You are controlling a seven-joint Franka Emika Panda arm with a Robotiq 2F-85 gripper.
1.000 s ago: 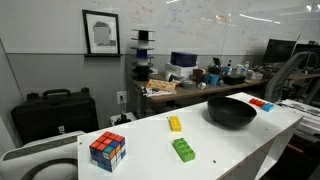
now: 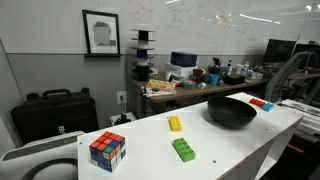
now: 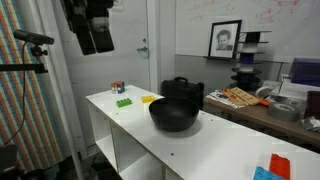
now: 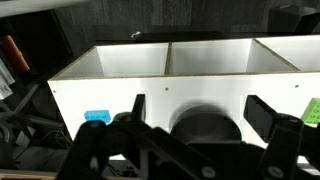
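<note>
High over the near side of the white table [image 3: 215, 150], my gripper is open, its two black fingers wide apart with nothing between them. Below it in the wrist view lies a black bowl [image 4: 205, 124], partly covered by the gripper body. The same bowl [image 2: 232, 112] stands mid-table, its inside looking empty. A green block [image 2: 183, 150], a yellow block [image 2: 175, 124] and a Rubik's cube [image 2: 107, 150] sit toward one end. At the opposite end are a red block [image 3: 280, 166] and a blue block [image 3: 267, 174].
White open compartments [image 4: 120, 60] lie under the table's near edge. Behind the table, a wooden bench [image 3: 260, 115] carries boxes, tools and a dark stacked organizer [image 2: 143, 52]. A black case [image 2: 55, 113] stands at the back. Bare tabletop surrounds the bowl.
</note>
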